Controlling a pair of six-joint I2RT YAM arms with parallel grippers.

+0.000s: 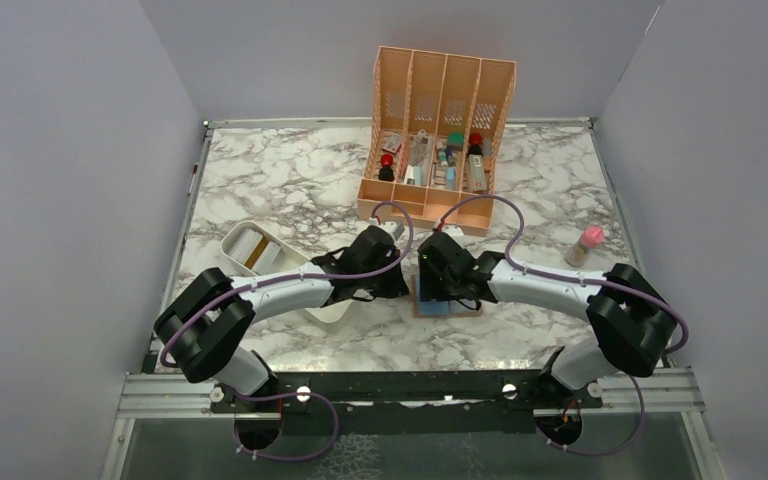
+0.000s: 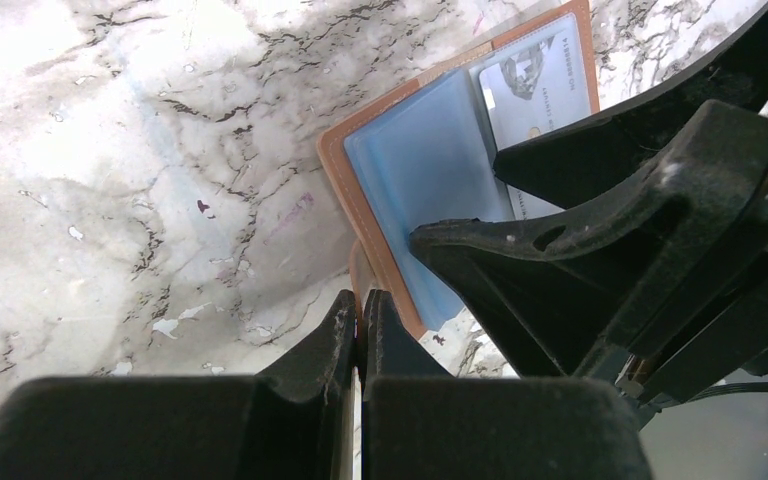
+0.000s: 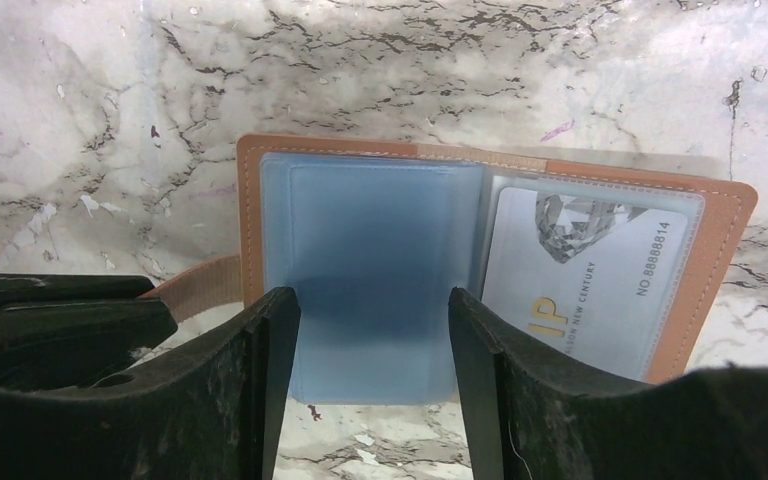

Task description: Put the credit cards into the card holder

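Observation:
The brown card holder [image 3: 710, 260] lies open on the marble table beneath my grippers, with a blue sleeve [image 3: 370, 240] on its left half and a silver card [image 3: 590, 260] under a clear pocket on its right half. My left gripper is shut on the holder's thin left edge or flap, beside the blue sleeve. My right gripper stands open over the blue sleeve, a finger either side, with nothing visible held between them.
A white tray [image 1: 232, 238] with cards sits left. A wooden organizer [image 1: 370, 190] with small items stands at the back; a pink-capped shaker [image 1: 585, 245] stands at the right. The back-left table is clear.

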